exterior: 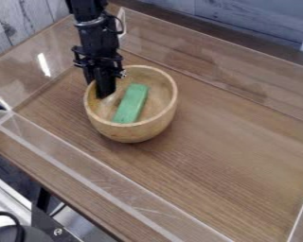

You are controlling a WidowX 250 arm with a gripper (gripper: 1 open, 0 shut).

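A tan round bowl (pixel 158 123) sits on the wooden table, with a green oblong object (pixel 130 103) lying inside it. My gripper (pixel 106 83) reaches down from the upper left to the bowl's back-left rim. Its fingertips are dark and small in the view; they appear shut at the rim, though exactly what lies between them is hard to make out.
Bare wooden table (pixel 218 170) spreads to the right and front of the bowl. A dark cable (pixel 8 219) lies at the lower left corner, and a pale panelled surface shows at the upper left.
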